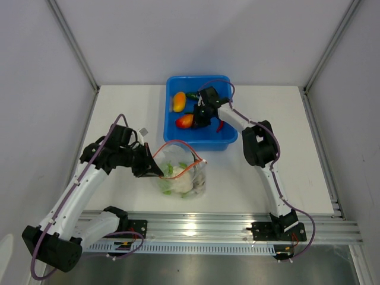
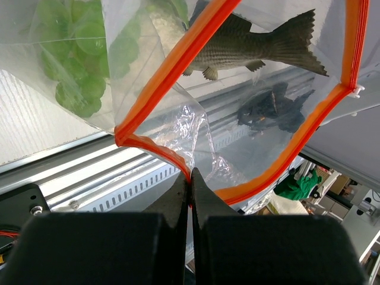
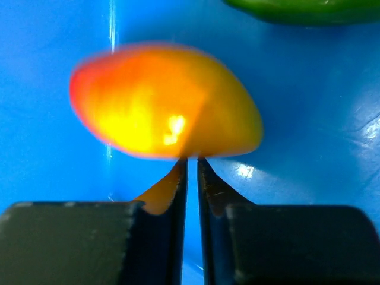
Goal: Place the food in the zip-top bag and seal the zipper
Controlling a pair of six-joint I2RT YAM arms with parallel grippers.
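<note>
The clear bag (image 1: 181, 184) with orange zipper stands on the table, holding green grapes (image 2: 83, 53), a fish (image 2: 243, 47) and other items. My left gripper (image 1: 159, 174) is shut at the zipper's edge (image 2: 156, 147); in the left wrist view its fingertips (image 2: 181, 199) meet on that rim. My right gripper (image 1: 199, 122) is inside the blue bin (image 1: 208, 142), low beside a red-yellow mango (image 3: 163, 104), which is blurred; its fingertips are close together with nothing seen between them. A green vegetable (image 3: 309, 9) lies beyond the mango.
A yellow mango (image 1: 179, 101) and red peppers (image 1: 220, 124) also lie in the bin. The white table is clear at the right and at the back left.
</note>
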